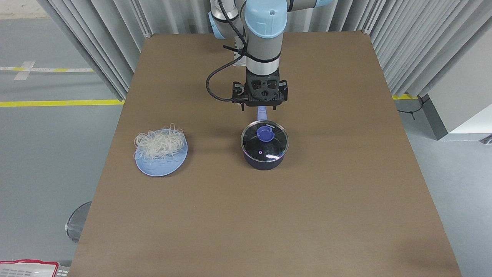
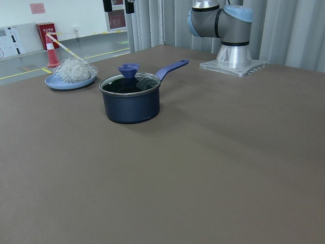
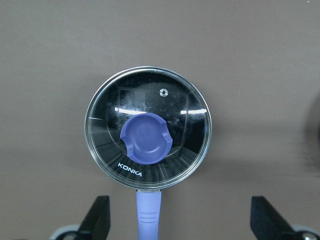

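A dark blue saucepan stands on the table, covered by a glass lid with a blue knob; its blue handle points toward the arm. My gripper hangs above and behind the pan, open, with its two fingertips wide apart either side of the handle in the wrist view and nothing held. A blue plate with a pile of white noodles sits left of the pan in the front view.
The brown table is clear in front of and right of the pan. The arm's base is at the back, with a black cable looping beside the arm.
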